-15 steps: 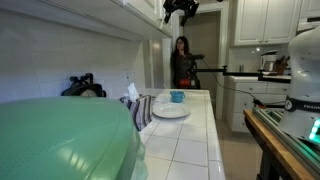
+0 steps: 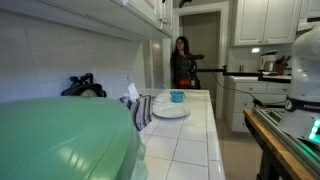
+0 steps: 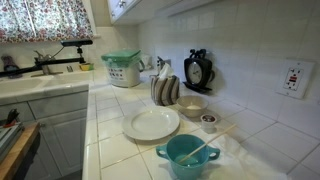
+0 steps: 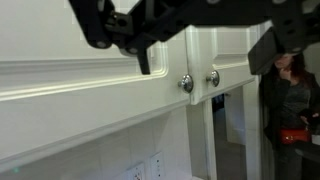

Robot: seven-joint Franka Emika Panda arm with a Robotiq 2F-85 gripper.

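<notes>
In the wrist view my gripper is open, its dark fingers (image 4: 125, 30) spread wide at the upper left and upper right. Nothing shows between them except white cabinet doors beyond. Two round metal knobs sit at the doors' lower corners, a left knob (image 4: 187, 83) and a right knob (image 4: 213, 77). Both doors look closed. How far the fingers are from the doors is hard to judge. Only a dark bit of the arm shows at the top edge of exterior view 1; exterior view 2 does not show the gripper.
On the tiled counter stand a white plate (image 3: 151, 123), a teal pot (image 3: 188, 158) with a utensil, a bowl (image 3: 190, 106), a striped holder (image 3: 165, 90) and a green-lidded basket (image 3: 123, 68). A person (image 2: 183, 62) stands at the far end.
In exterior view 1 the gripper has risen from below the upper cabinets until almost all of it is out of the frame. The counter items have stayed put.
</notes>
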